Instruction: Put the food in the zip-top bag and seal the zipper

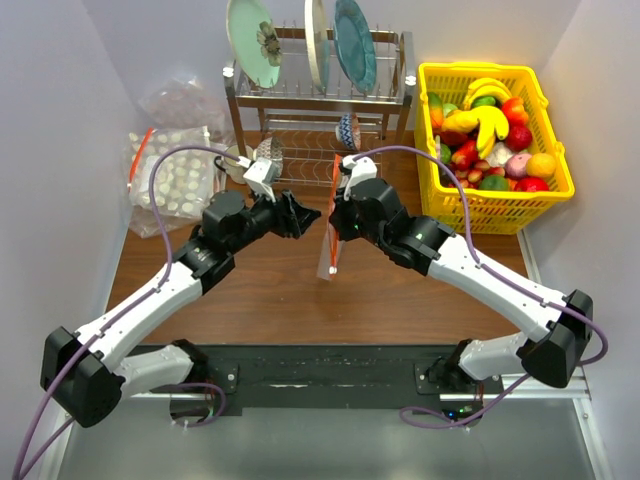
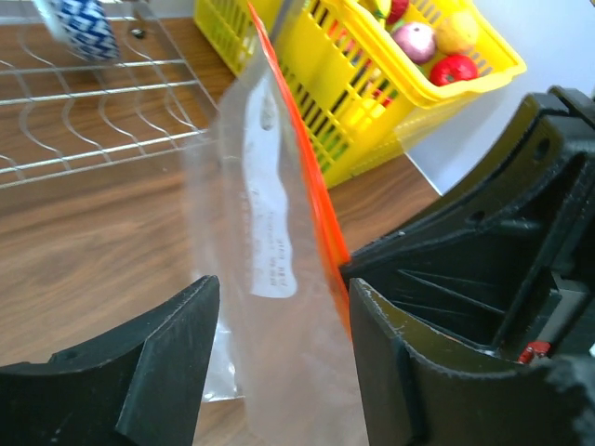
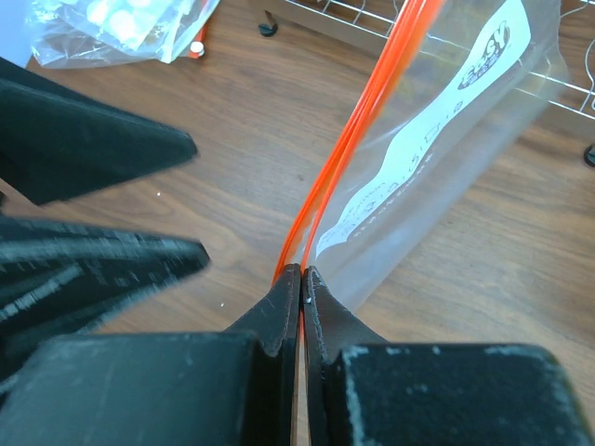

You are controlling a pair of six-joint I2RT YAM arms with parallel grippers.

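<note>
A clear zip top bag [image 1: 329, 255] with an orange zipper hangs upright at the middle of the table. My right gripper is shut on its zipper edge, with the bag's film and white label spreading up and right in the right wrist view. My left gripper is open, its two fingers facing the bag's side in the left wrist view, just left of it in the top view. Whether film lies between those fingers is unclear; the bag is behind or among them.
A yellow basket [image 1: 495, 215] of toy fruit and vegetables stands at back right. A dish rack [image 1: 320, 95] with plates and bowls is at the back. More bags [image 1: 170, 180] lie at back left. The front of the table is clear.
</note>
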